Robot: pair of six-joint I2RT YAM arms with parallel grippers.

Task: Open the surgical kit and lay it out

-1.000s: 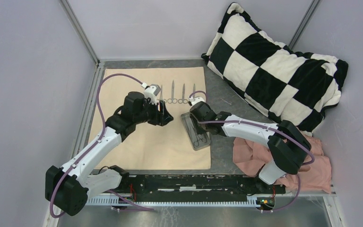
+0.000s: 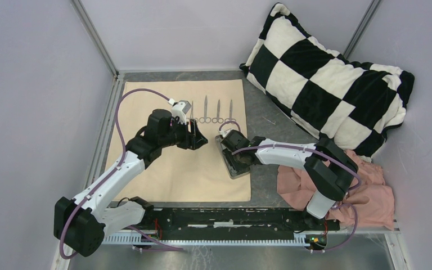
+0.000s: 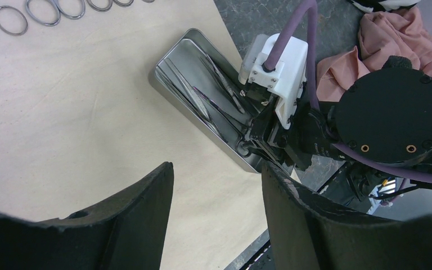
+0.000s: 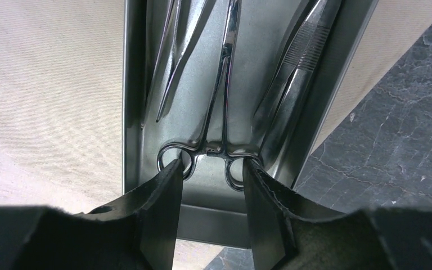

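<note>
A metal tray [image 3: 185, 112] lies on the beige cloth [image 2: 163, 180], holding scissor-like forceps [image 4: 226, 62], tweezers [image 4: 304, 62] and slimmer instruments. My right gripper is open low over the forceps' finger rings, one finger at each ring. Several ringed instruments [image 2: 205, 109] lie in a row at the cloth's upper part. My left gripper hangs open left of the tray, with nothing between its fingers.
A checkered pillow [image 2: 326, 84] fills the back right, with pink fabric [image 2: 371, 197] at the front right. The left and front of the cloth are clear.
My right gripper has moved toward the front of the view, down the tray to the ring end of the forceps. The left arm has barely moved.
</note>
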